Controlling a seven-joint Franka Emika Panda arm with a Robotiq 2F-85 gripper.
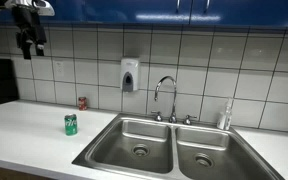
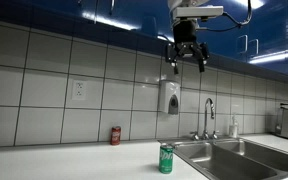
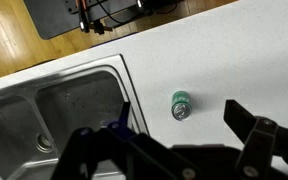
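A green can [image 1: 71,125] stands upright on the white counter left of the sink. In the wrist view the same green can [image 3: 181,105] lies below, between the spread fingers and a little beyond them. Farther back, by the tiled wall, a red can [image 2: 115,135] stands on the counter. My gripper [image 2: 188,69] hangs high above the counter, well clear of both cans. It is open, with nothing between its fingers.
A double steel sink [image 1: 177,150] with a tall faucet [image 1: 165,95] fills the counter's right part. A soap dispenser [image 1: 130,74] hangs on the wall, and a clear bottle [image 2: 233,127] stands behind the sink. Blue cabinets [image 1: 164,12] run overhead. Counter left of the green can is bare except for a black appliance at the far left end.
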